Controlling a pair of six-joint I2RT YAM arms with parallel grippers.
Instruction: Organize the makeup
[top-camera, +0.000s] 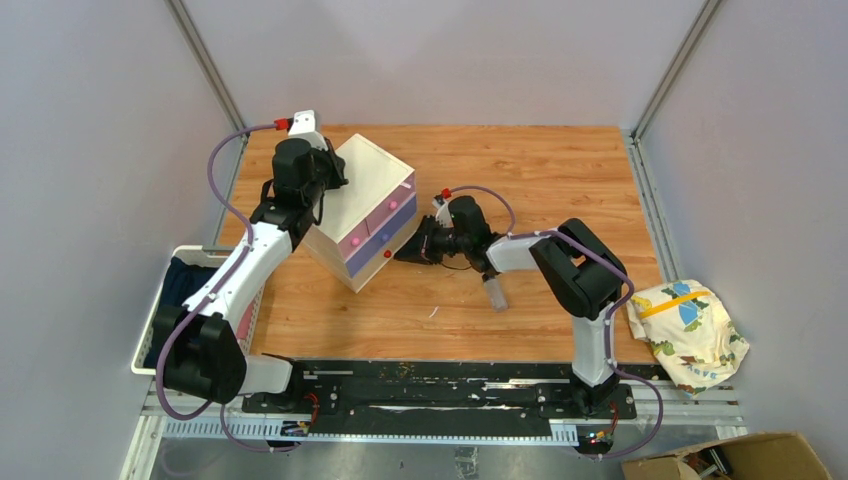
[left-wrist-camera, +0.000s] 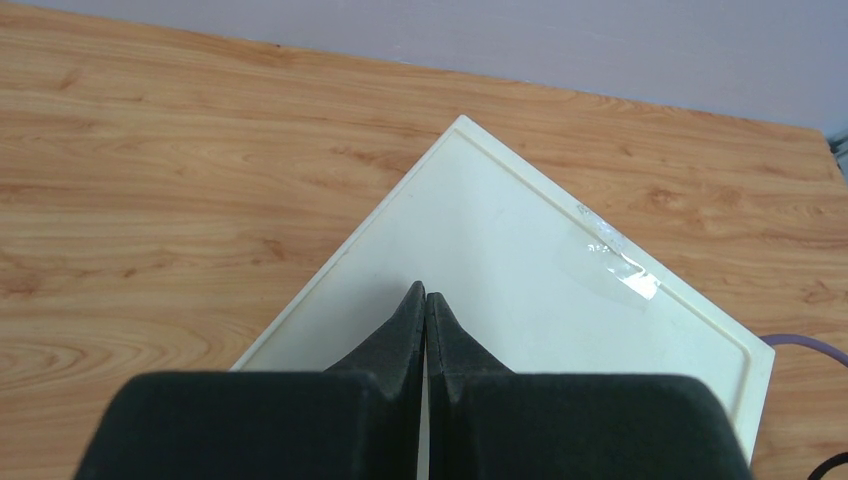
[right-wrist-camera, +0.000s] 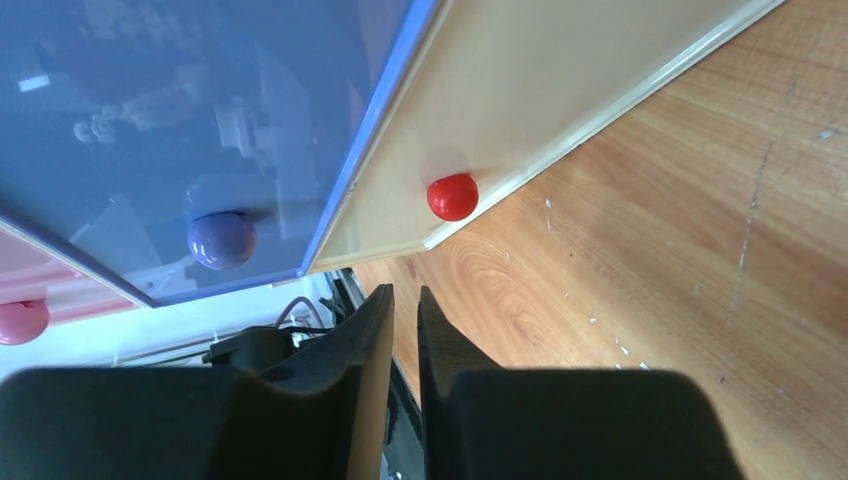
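A small drawer cabinet (top-camera: 352, 205) with a white top stands turned at an angle on the left of the table. Its front has pink upper drawers (top-camera: 391, 203), a blue drawer (top-camera: 382, 237) and a cream bottom drawer (right-wrist-camera: 520, 110) with a red knob (right-wrist-camera: 453, 197). All the drawers look closed. Over the cabinet's white top (left-wrist-camera: 560, 300), my left gripper is shut with nothing visible between its fingers. My right gripper is part open in front of the cream drawer, apart from the red knob and empty. A small clear bottle (top-camera: 496, 293) lies beneath the right arm.
A white basket (top-camera: 148, 325) with dark cloth stands at the left edge, beneath the left arm. On the right side lie a patterned cloth bag (top-camera: 690, 335) and a cardboard box (top-camera: 790, 455). The table's right half is mostly clear.
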